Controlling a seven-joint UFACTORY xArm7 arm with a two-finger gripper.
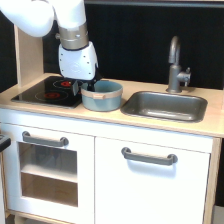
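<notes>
A white robot arm reaches down from the top left to a teal pot (102, 98) on the wooden counter, between the black stovetop and the sink. Its gripper (80, 86) is at the pot's left rim, partly dark against the stove, so whether it is open or shut, or touching the rim, is unclear.
The stovetop (40, 94) lies to the left, and a steel sink (166, 106) with a tall faucet (175, 65) to the right. Below are white cabinets (150, 185) with handles and an oven door at the left.
</notes>
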